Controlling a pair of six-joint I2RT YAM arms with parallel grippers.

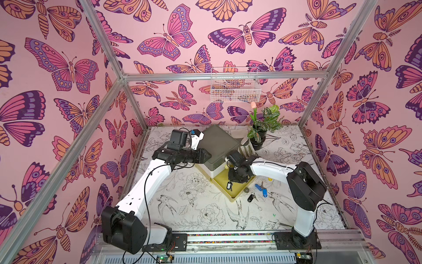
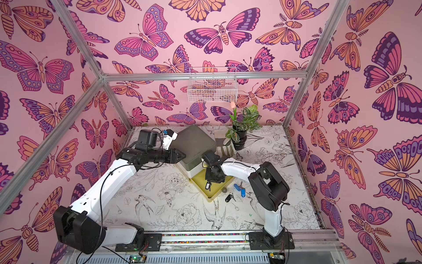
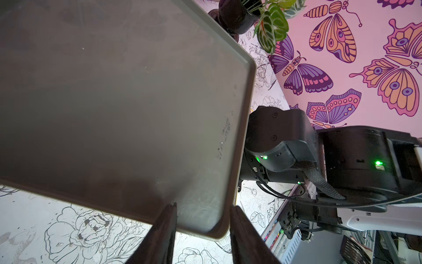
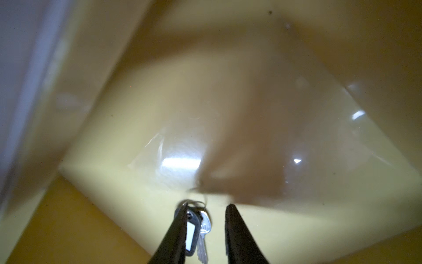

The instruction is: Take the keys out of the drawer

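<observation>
A bunch of keys with a black tag [image 4: 190,237] lies on the floor of the pulled-out yellow drawer [image 1: 237,191], near a corner. In the right wrist view, the fingers of my right gripper are apart with no keys gripped; its left finger [image 4: 173,244] overlaps the tag's edge in that view. From the top left, the tag [image 1: 229,185] shows just below the gripper. My left gripper, also open, is at the side of the grey-topped drawer box [image 3: 131,110], one lid corner appearing between its fingers.
Outside the drawer, blue-tagged keys [image 1: 261,190], a black-tagged key [image 1: 251,198] and a small round grey object [image 1: 246,190] lie on the table. Behind stand a striped object [image 2: 225,148] and a potted plant [image 1: 259,136]. The front table area is clear.
</observation>
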